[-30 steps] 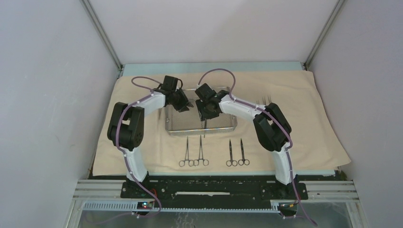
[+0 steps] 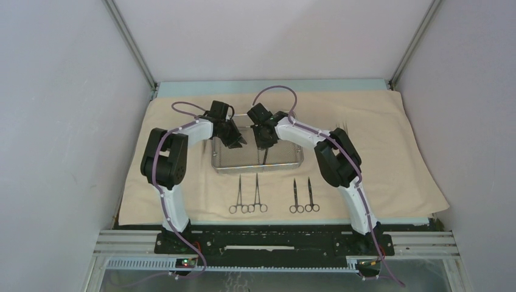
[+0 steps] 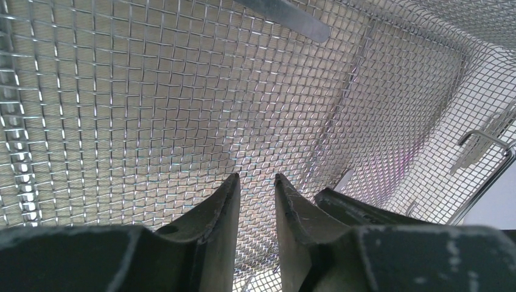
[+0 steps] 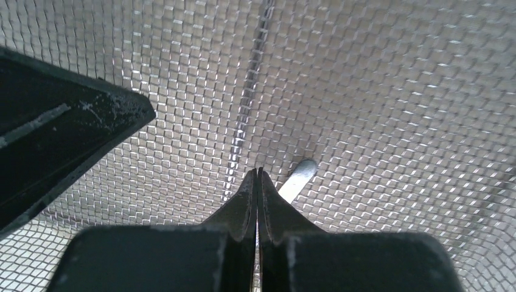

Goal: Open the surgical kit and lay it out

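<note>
A wire-mesh tray holds a slim silver instrument, with its dark lower part showing near the front wall in the top view. In the right wrist view my right gripper is shut, its fingertips pressed together with nothing between them. The instrument's rounded end lies just outside the right-hand finger, on the mesh floor; the rest is hidden behind that finger. My left gripper stands open and empty above the mesh. A flat dark handle shows at the top of the left wrist view.
In front of the tray lie two clamps and two pairs of scissors on the beige cloth. Thin instruments sit to the right. Both grippers are close together over the tray, and the cloth's right side is mostly free.
My right gripper has closed next to the slim silver instrument in the tray without catching it.
</note>
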